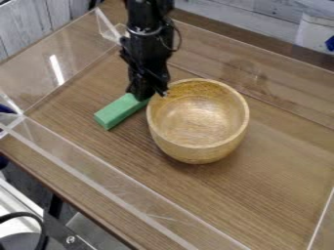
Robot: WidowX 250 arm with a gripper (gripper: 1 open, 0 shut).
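A green block [119, 112] lies on the wooden table, just left of a large round wooden bowl [198, 127]. My dark gripper [144, 92] hangs low over the block's upper end, close beside the bowl's upper left rim. The fingertips are small and dark, and I see nothing clearly held between them; whether they touch the block cannot be told.
The wooden table [248, 205] is clear at the front and right. Clear strips run along its left side and front. A white bin [315, 34] stands beyond the back right edge, and dark cables lie at the lower left.
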